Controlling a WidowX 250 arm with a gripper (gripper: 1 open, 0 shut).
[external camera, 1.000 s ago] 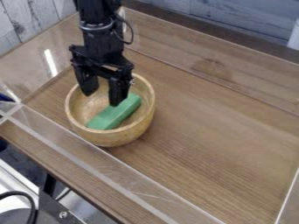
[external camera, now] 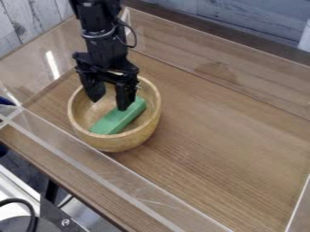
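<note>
A round light wooden bowl (external camera: 138, 129) sits on the wooden table at left of centre. A green oblong block (external camera: 119, 117) lies inside it, tilted diagonally. My black gripper (external camera: 107, 91) hangs over the back of the bowl, open, its fingers pointing down above and behind the green block.
The wooden table (external camera: 224, 136) is clear across the right and front. A clear strip runs along its left front edge, with dark cables (external camera: 17, 213) below at the lower left. A pale wooden wall stands at the back.
My gripper has shifted a little. The bowl and green block look unmoved.
</note>
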